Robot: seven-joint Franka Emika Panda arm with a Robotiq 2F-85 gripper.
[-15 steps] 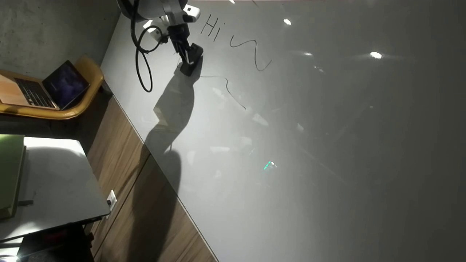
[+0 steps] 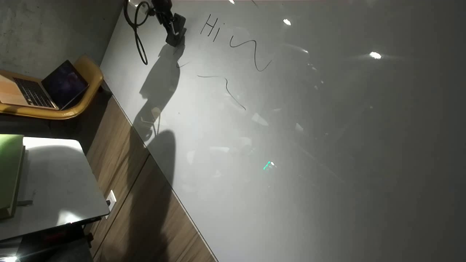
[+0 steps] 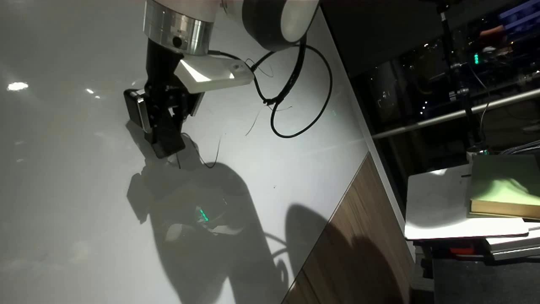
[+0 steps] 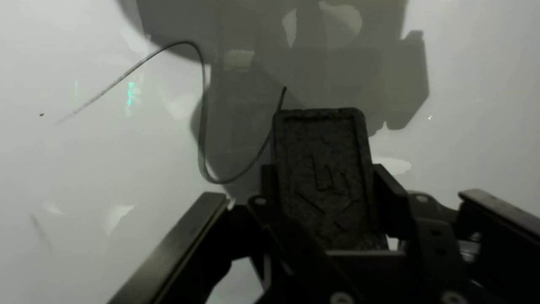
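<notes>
My gripper is shut on a dark block-shaped eraser, whose face has scratched lines. It is at the upper left of the whiteboard in exterior view 1, where the eraser sits left of the handwritten "Hi". Exterior view 2 has the eraser at the gripper's lower end, close to the board; whether they touch, I cannot tell. Beside the eraser in the wrist view runs a thin dark curved line, its right end partly hidden behind the eraser.
Two more wavy lines, an upper one and a lower one, are on the board. A cable loop hangs from the arm. Wood panelling borders the board; a laptop lies on a yellow chair. Much of the board is clear.
In exterior view 1 the arm, with the eraser, has moved up and slightly left. A short curved mark that it covered now shows below it, left of the lower wavy line.
</notes>
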